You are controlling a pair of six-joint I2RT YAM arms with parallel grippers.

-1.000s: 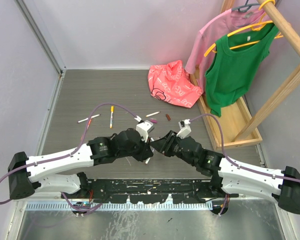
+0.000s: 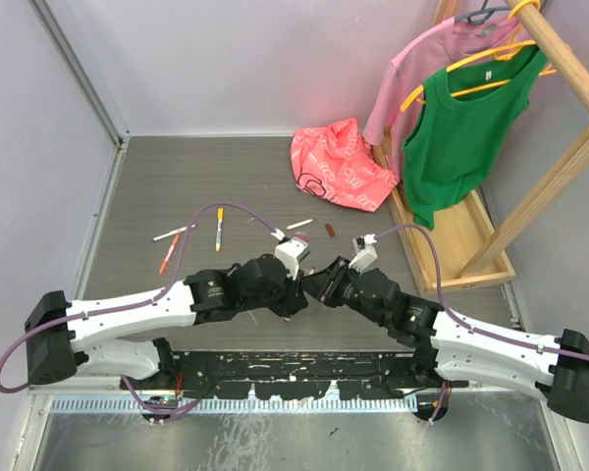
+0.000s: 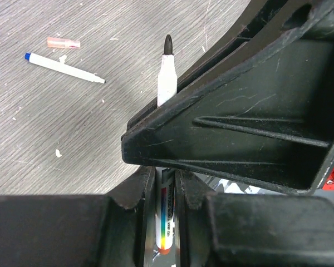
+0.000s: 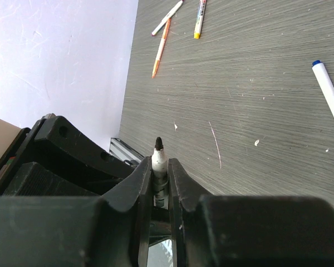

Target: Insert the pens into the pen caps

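Both grippers meet at the front centre of the top view. My left gripper is shut on a white marker (image 3: pixel 165 228) with rainbow print and an orange end. In the same view the black fingers of the other gripper surround a white pen tip (image 3: pixel 167 78) above it. My right gripper is shut on a pen (image 4: pixel 159 164), its dark tip pointing up. Whether the pen sits in a cap between the fingers is hidden.
Loose pens lie on the dark table (image 2: pixel 157 265): a blue-ended one (image 4: pixel 328 94), a yellow one (image 2: pixel 219 231), an orange one (image 4: pixel 161 47). Pink fabric (image 2: pixel 339 167) and a wooden clothes rack (image 2: pixel 560 177) stand at the back and right.
My left arm has shifted slightly to the right and a little lower in the top view, toward the right gripper, which has barely moved.
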